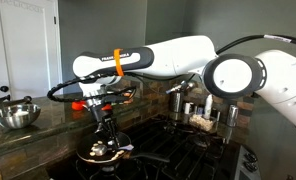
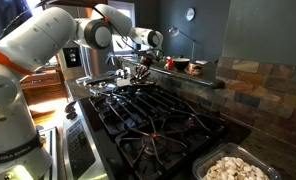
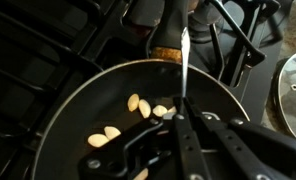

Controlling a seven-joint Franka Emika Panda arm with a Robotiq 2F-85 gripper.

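A black pan (image 1: 81, 157) sits on the stove with several pale pieces of food (image 3: 133, 102) in it. My gripper (image 1: 105, 126) is over the pan and is shut on a thin metal utensil (image 3: 184, 62). From the wrist, the gripper covers the lower right of the pan, and the utensil shows as a narrow bright strip running up past the rim. Its working end is hard to make out. In the far view the gripper (image 2: 141, 71) is small, at the stove's far end.
Black grates (image 2: 153, 130) cover the stove. The pan's handle (image 1: 151, 157) points right in the first exterior view. A metal bowl (image 1: 18, 115) stands on the left counter, and a tray of pale food (image 2: 238, 168) is near right. A glass lid (image 3: 294, 92) lies beside the pan.
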